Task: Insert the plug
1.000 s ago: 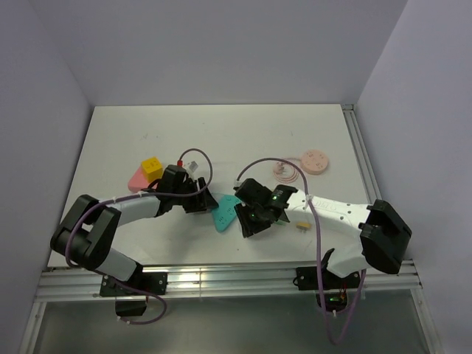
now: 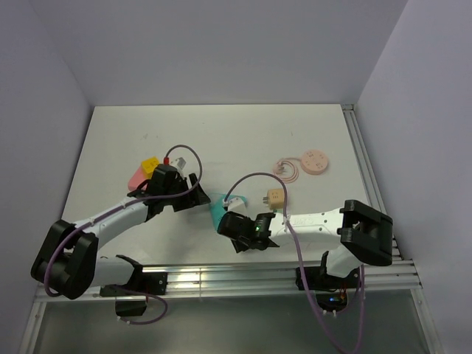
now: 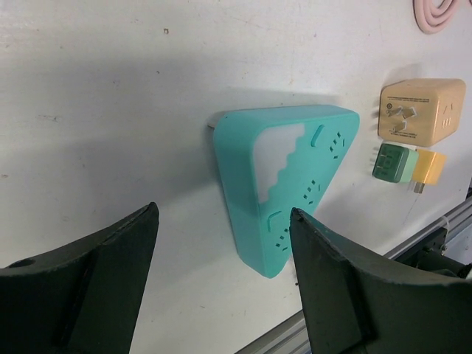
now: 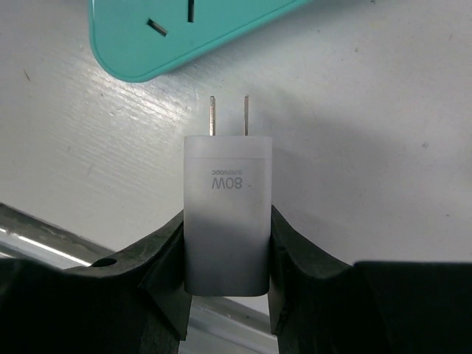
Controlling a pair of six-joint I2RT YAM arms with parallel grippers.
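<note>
A white 80W charger (image 4: 227, 214), two metal prongs pointing forward, is held in my right gripper (image 2: 240, 232), which is shut on it. Its prongs point toward the teal triangular socket block (image 4: 188, 29), which shows slots on its face and lies just beyond them, apparently apart in the right wrist view. My left gripper (image 2: 198, 193) is open with nothing between its fingers, to the left of the block.
A tan adapter (image 3: 420, 110), a green plug (image 3: 391, 162) and a yellow one (image 3: 428, 167) lie right of the block. A pink coiled cable (image 2: 287, 169), round pink puck (image 2: 314, 161) and yellow cube (image 2: 150, 165) are farther out. The back of the table is clear.
My right gripper has moved down and left toward the table's front edge, exposing the tan adapter. The left arm has drawn slightly left.
</note>
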